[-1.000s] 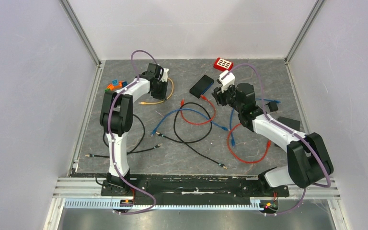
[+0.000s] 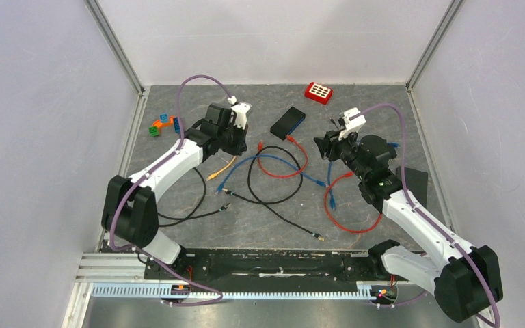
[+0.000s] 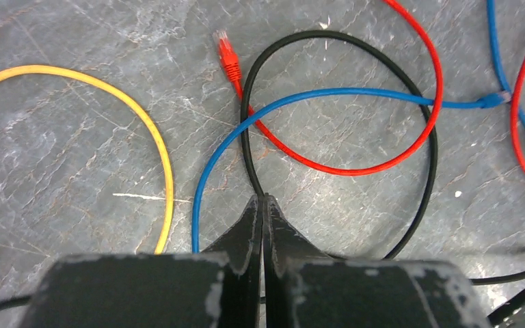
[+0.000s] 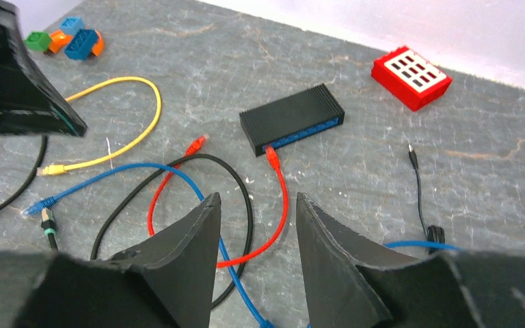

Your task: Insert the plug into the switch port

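Observation:
The black switch [image 2: 288, 121] lies at mid-back, its row of blue ports facing me in the right wrist view [image 4: 291, 121]; a red plug [image 4: 273, 158] sits at its left end. Another red plug [image 3: 230, 56] lies loose, as do blue plugs [image 3: 492, 100] and a yellow plug [image 4: 52, 169]. My left gripper is shut, raised above the cables left of the switch, with nothing clearly between its fingers. My right gripper stands open and empty above the cables, right of the switch.
A red block with white keys [image 2: 318, 93] is at the back; coloured bricks [image 2: 165, 124] lie back left. Black cables [image 2: 280, 219] spread across the front. A dark square plate [image 2: 415, 186] lies at the right.
My left gripper has closed at the yellow cable without getting hold of it. My left arm has moved toward the front and risen; the yellow cable now lies lower on the table. My right arm has moved right and toward the front.

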